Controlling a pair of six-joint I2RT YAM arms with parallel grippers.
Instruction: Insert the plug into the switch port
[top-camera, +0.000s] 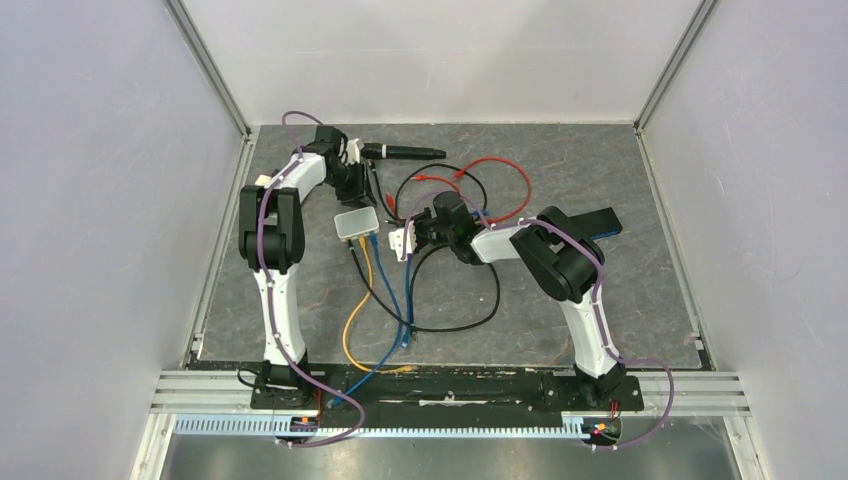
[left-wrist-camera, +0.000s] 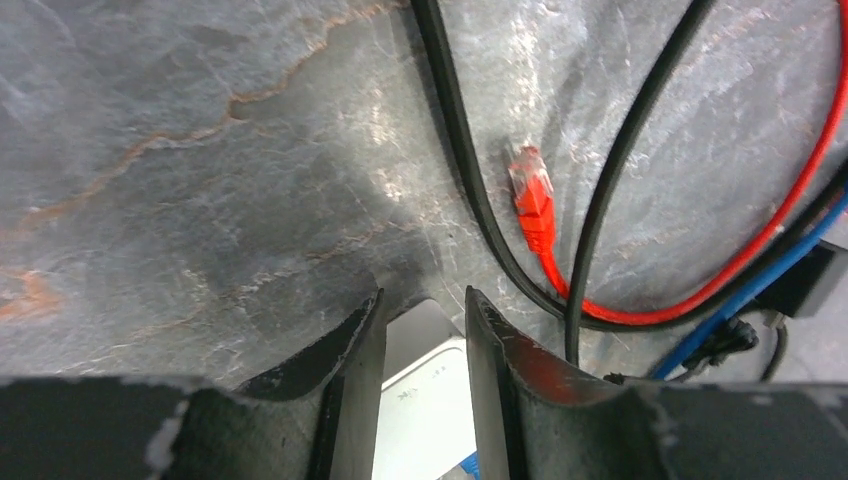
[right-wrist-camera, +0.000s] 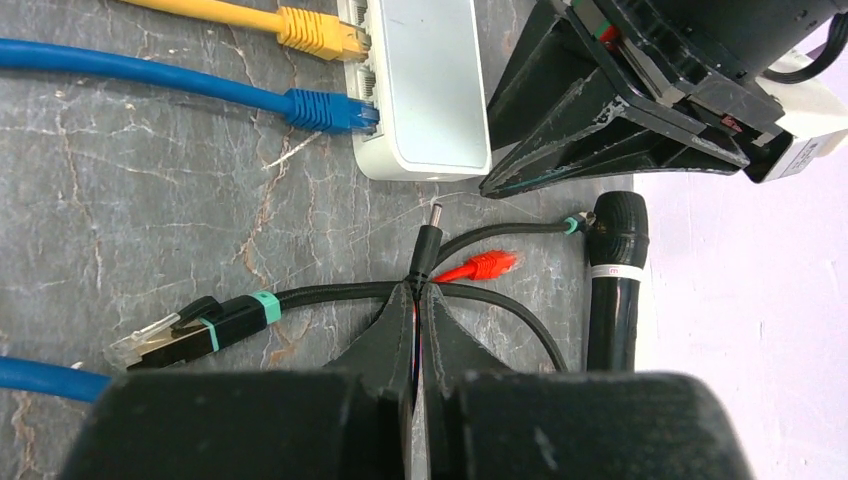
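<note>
The white switch (top-camera: 356, 222) (right-wrist-camera: 430, 90) holds a yellow plug (right-wrist-camera: 315, 35) and a blue plug (right-wrist-camera: 330, 110) in its side. My left gripper hangs just beyond it, its fingers apart, with no object clearly between them, the switch showing below. In the right wrist view my right gripper is shut among black cables beside a DC barrel plug (right-wrist-camera: 430, 235); whether it grips one is unclear. A red plug (left-wrist-camera: 534, 210) and a black network plug (right-wrist-camera: 180, 335) lie on the floor.
A black microphone (top-camera: 403, 152) lies at the back, a dark flat box (top-camera: 589, 224) at the right. Loose cables cover the centre. The grey floor (top-camera: 650, 310) is fairly clear at front right.
</note>
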